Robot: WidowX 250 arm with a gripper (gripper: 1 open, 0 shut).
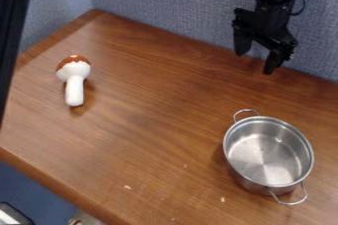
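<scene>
A black robot gripper (264, 43) hangs at the back right of the wooden table, against the grey-blue wall; its dark parts make it hard to tell whether it is open or shut. A white toy mushroom (74, 83) with a brown-and-white cap lies on the left of the table. A steel pot (268, 153) with two wire handles stands at the front right, well below the gripper in the view.
The wooden table (158, 111) has wide free space in the middle and back left. A dark vertical shape runs along the upper left edge of the view. Blue floor shows past the table's front left edge.
</scene>
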